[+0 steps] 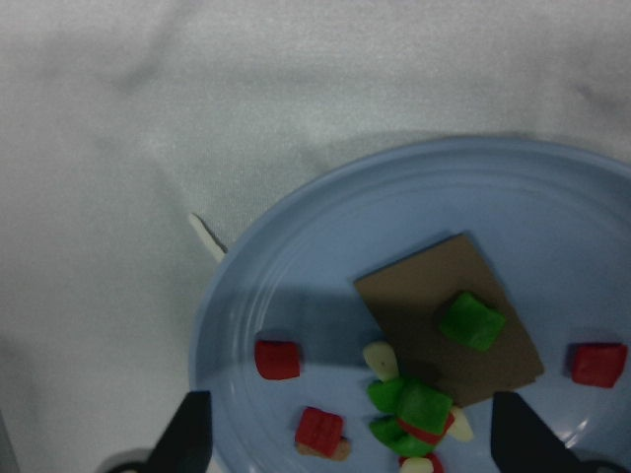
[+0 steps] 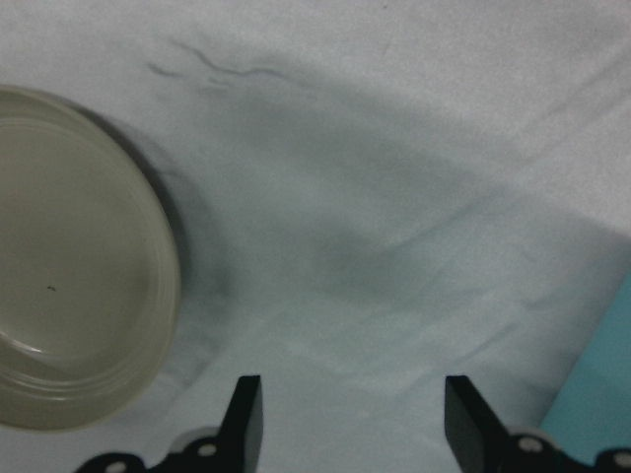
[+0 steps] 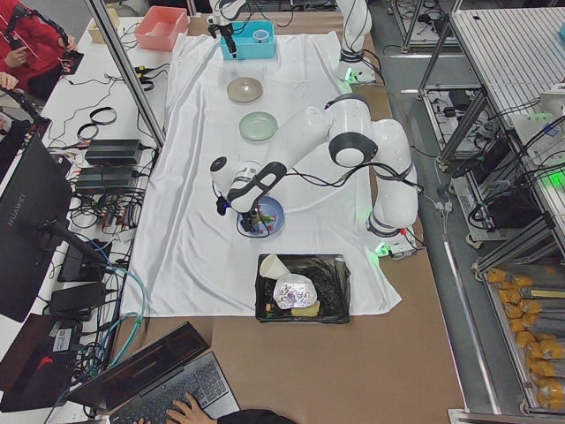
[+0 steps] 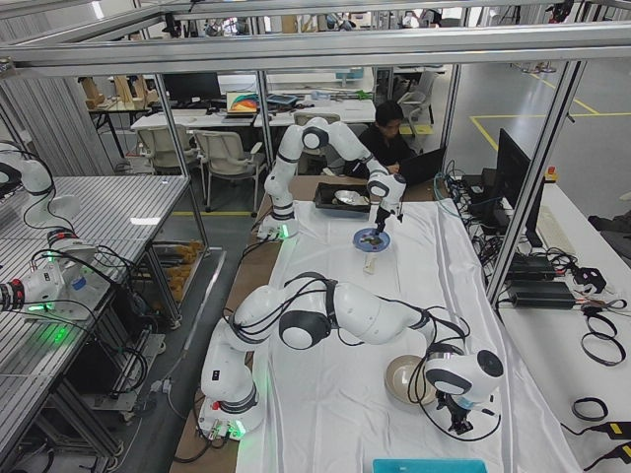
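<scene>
My left gripper stands open over a blue plate (image 1: 271, 217), which holds a brown square (image 1: 414, 286), green pieces (image 1: 471, 320), red pieces (image 1: 596, 363) and pale bits (image 1: 381, 360). A thin white strip (image 1: 205, 235) lies just outside its rim. My right gripper is open above bare cloth at the other end of the table, between a beige plate (image 2: 79, 256) and a light blue bin (image 2: 592, 384); nothing is between its fingers.
A green plate (image 3: 258, 125) lies mid-table. A black-lined tray (image 3: 332, 291) with a cup and foil item is at the near end. A laptop (image 3: 181, 389) and a person are beyond it. The cloth has open areas along both sides.
</scene>
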